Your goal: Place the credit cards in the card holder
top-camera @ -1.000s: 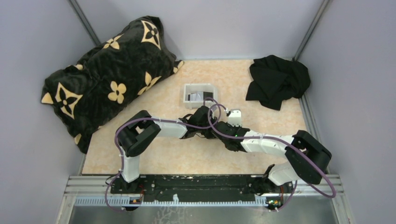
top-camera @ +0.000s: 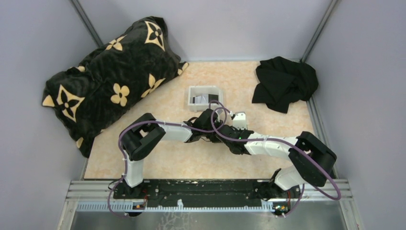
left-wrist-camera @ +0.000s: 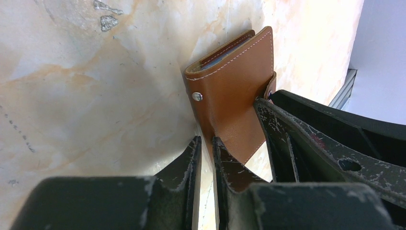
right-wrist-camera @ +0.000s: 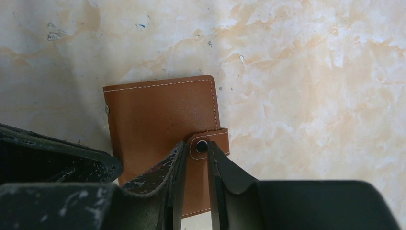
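Note:
The brown leather card holder (left-wrist-camera: 237, 79) lies on the table with its snap strap fastened; a bluish edge shows inside its fold. In the left wrist view my left gripper is at the studded spine, fingertips slightly apart; whether they touch the leather is unclear. My right gripper is over the snap strap (right-wrist-camera: 210, 143), open a little, with the metal snap visible between its fingertips. From above, both arms hide the holder. Some cards (top-camera: 201, 98) lie in a white tray (top-camera: 205, 88) behind the grippers.
A dark patterned cushion (top-camera: 115, 72) fills the back left, and black cloth (top-camera: 286, 81) lies at the back right. The two grippers are very close together over the table's middle. Bare tabletop (top-camera: 177, 165) lies in front of them.
The right arm has shifted slightly to the left over the last second. The left arm, tray and cards look unmoved.

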